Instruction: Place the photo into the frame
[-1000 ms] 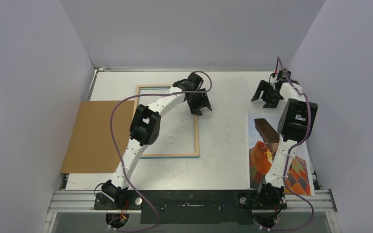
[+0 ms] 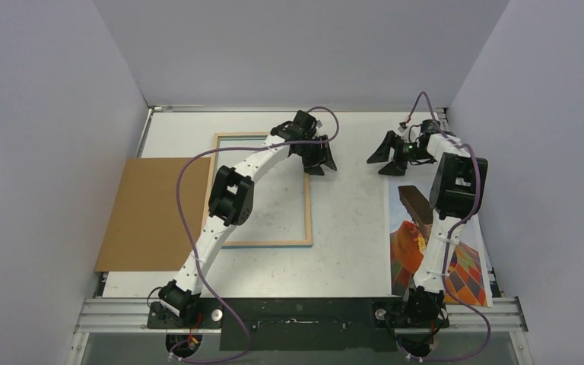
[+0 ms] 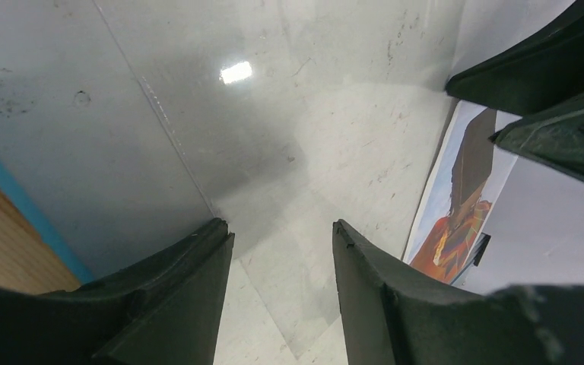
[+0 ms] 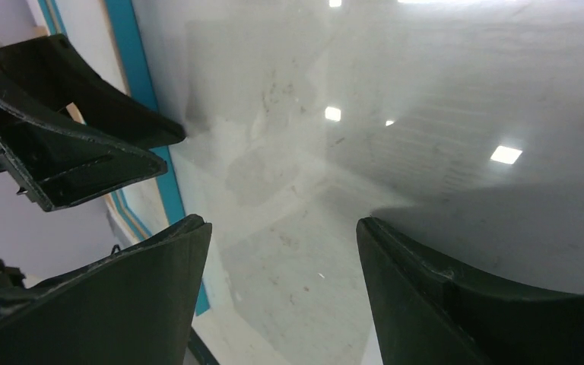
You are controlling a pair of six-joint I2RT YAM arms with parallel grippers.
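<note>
The wooden photo frame (image 2: 308,220), with a blue inner edge, lies flat left of centre, partly under my left arm. My left gripper (image 2: 323,172) hangs just past its right side, open and empty over the white table. Facing it across a short gap, my right gripper (image 2: 374,167) is open too, with nothing between its fingers. On the right lies the colourful photo (image 2: 468,270), partly covered by my right arm. Faint straight lines meet at a corner below the left fingertips (image 3: 217,232); they edge a clear sheet.
A brown backing board (image 2: 152,217) lies at the far left, reaching the frame's left side. Grey walls enclose the table (image 2: 350,251) at the back and sides. White surface with a clear sheet on it fills the middle between frame and photo.
My right gripper has moved left, towards the left one. The left gripper has shifted slightly to the right. Frame, board and photo have stayed in place.
</note>
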